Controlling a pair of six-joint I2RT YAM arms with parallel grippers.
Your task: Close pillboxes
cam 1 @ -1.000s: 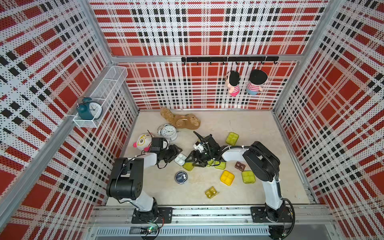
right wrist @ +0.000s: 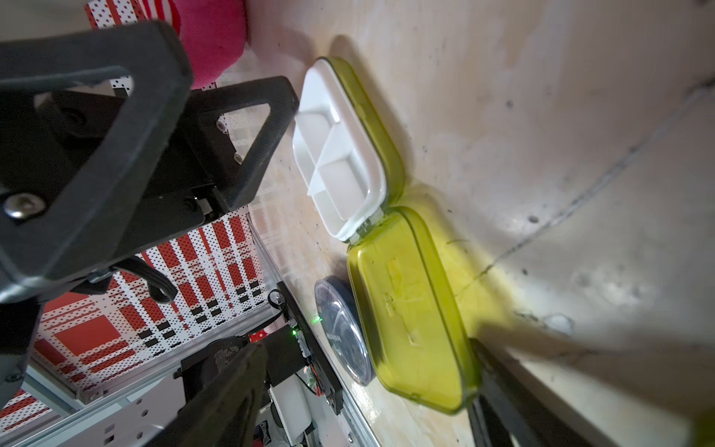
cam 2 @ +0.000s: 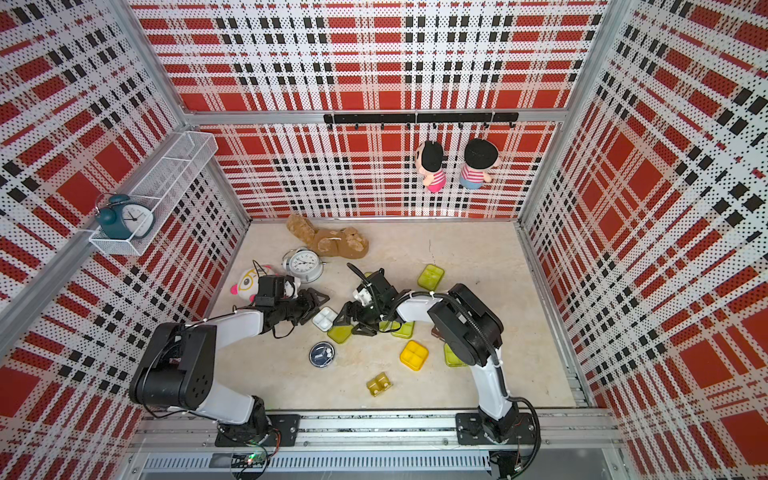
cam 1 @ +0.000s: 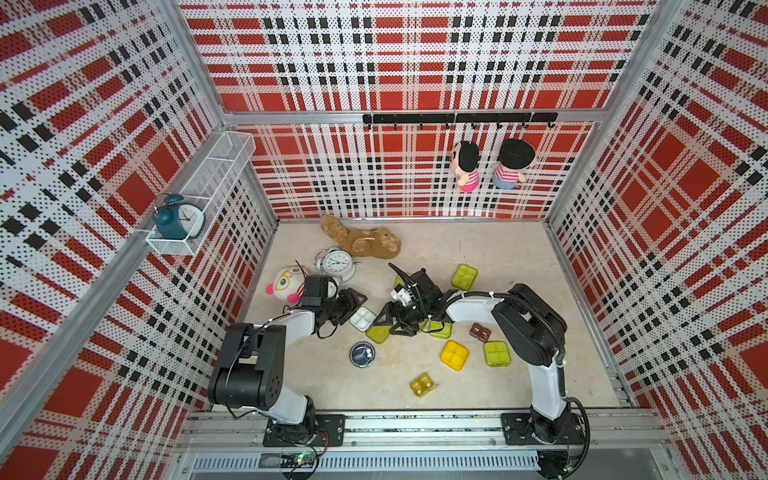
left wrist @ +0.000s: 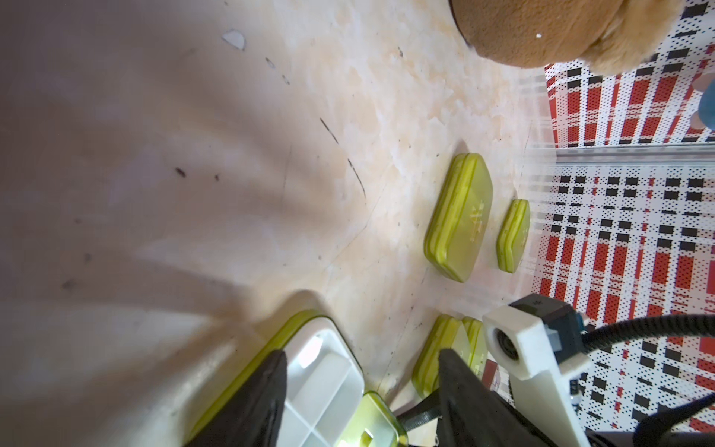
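Note:
An open pillbox lies mid-table, its white compartment tray [cam 1: 362, 318] and green lid [cam 1: 378, 334] spread flat. My left gripper [cam 1: 352, 304] stands open just left of the tray; in the left wrist view its fingers frame the tray. My right gripper [cam 1: 393, 320] is over the lid's right side. In the right wrist view one fingertip meets the lid's edge [right wrist: 454, 342], the other is apart, so it is open. Closed green pillboxes [left wrist: 458, 216] lie behind and to the right, with a yellow one [cam 1: 454, 355] and a small brown one [cam 1: 480, 332].
A round dark case [cam 1: 361, 354] lies just in front of the open pillbox, a small amber box [cam 1: 422, 385] nearer the edge. A white clock [cam 1: 338, 264], brown plush [cam 1: 372, 242] and pink-eared toy [cam 1: 285, 283] stand back left. The back right corner is clear.
The left arm's elbow has shifted slightly left and its gripper barely. My right arm has moved slightly, the gripper staying over the lid's right side.

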